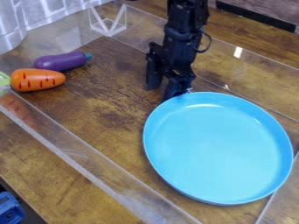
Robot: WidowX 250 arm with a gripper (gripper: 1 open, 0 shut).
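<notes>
My gripper (170,77) is a black arm coming down from the top, hanging low over the wooden board just behind a large blue plate (218,147); whether its fingers are open or shut is hard to tell against the dark wood. An orange toy carrot (38,80) and a purple toy eggplant (61,61) lie at the left, well apart from the gripper.
Clear walls edge the board along the front left and the back. The plate fills much of the right front. Bare wood (93,105) lies in the middle left. A blue object (7,209) shows at the lower left corner.
</notes>
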